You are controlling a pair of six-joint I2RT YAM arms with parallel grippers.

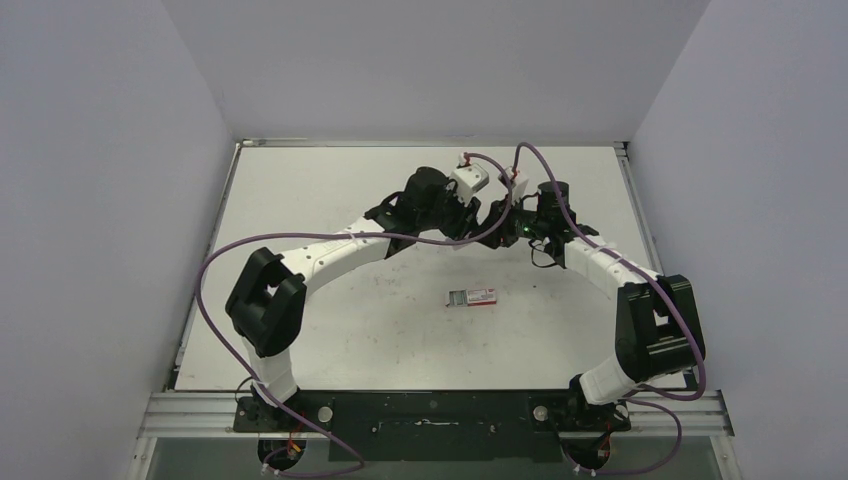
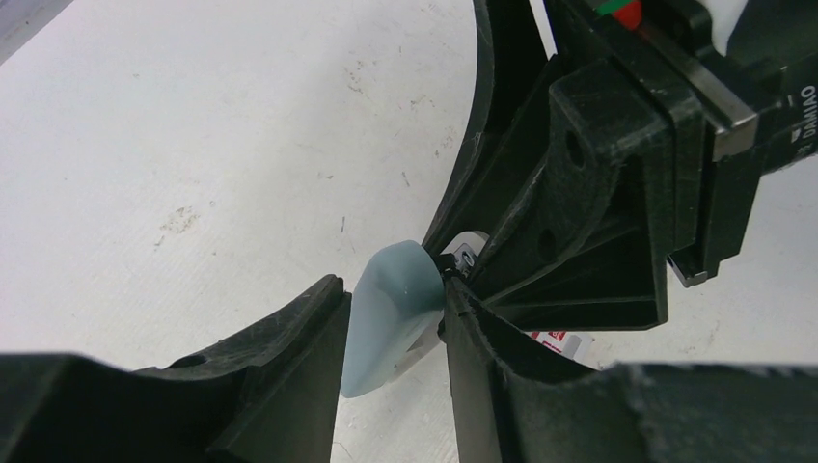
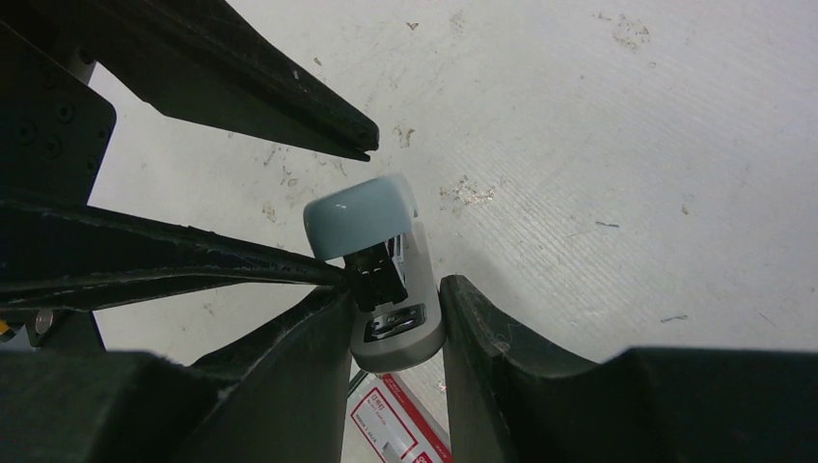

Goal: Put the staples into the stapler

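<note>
A small stapler with a pale blue top (image 2: 391, 318) and grey base (image 3: 400, 342) is held up over the table between the two grippers. My right gripper is shut on it. My left gripper is part open around the blue top in its own view; in the right wrist view one of its fingers reaches the stapler's dark middle and the other stands apart above it. A red and white staple box (image 1: 472, 297) lies on the table below, partly visible in both wrist views.
The white table (image 1: 330, 330) is otherwise largely clear, with walls at the sides and back. Both arms meet near the middle, cables looped over them.
</note>
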